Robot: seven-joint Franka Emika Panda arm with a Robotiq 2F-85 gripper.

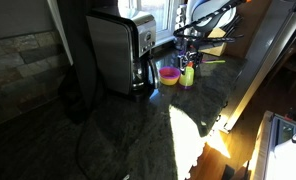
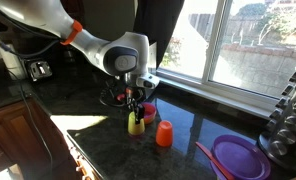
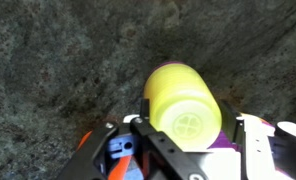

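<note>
A yellow cup point(image 3: 184, 100) stands upside down on the dark counter, its round base facing the wrist camera. My gripper has a finger on each side of it and is shut on it. From outside, the gripper point(image 2: 136, 108) points down at the yellow cup point(image 2: 136, 125) from above. An orange cup point(image 2: 164, 133), also upside down, stands just right of it. Behind the yellow cup is a pink bowl point(image 2: 148, 113). The cup's lower rim is largely hidden in the wrist view.
A purple plate point(image 2: 258, 163) with a red utensil lies at the right, near a spice rack point(image 2: 283, 125). The coffee maker point(image 1: 123, 50) stands on the counter near the pink bowl and yellow cup point(image 1: 169, 75). Open counter point(image 1: 138, 135) lies in front of it.
</note>
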